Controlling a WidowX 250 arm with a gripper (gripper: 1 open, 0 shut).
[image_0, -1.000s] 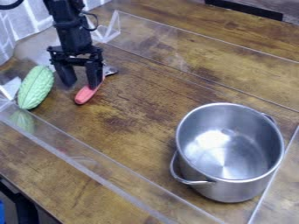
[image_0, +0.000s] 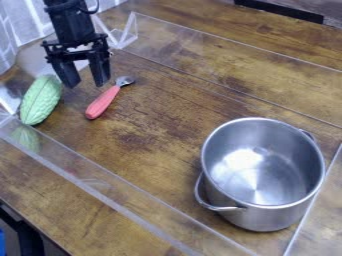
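My black gripper (image_0: 80, 66) hangs at the upper left with its fingers apart and nothing visible between them. Just right of and below it, a pink-handled utensil (image_0: 103, 102) with a metal head lies on the wooden table. A pale green cabbage-like vegetable (image_0: 39, 101) rests to the lower left of the gripper. A steel pot (image_0: 261, 205) with side handles stands at the right front, empty.
Clear plastic walls (image_0: 122, 206) border the table area on the near left and along the back. The middle and back right of the wooden surface (image_0: 201, 90) are bare.
The gripper has moved up and left, away from the pink utensil, which now shows in full. The vegetable and pot look unmoved.
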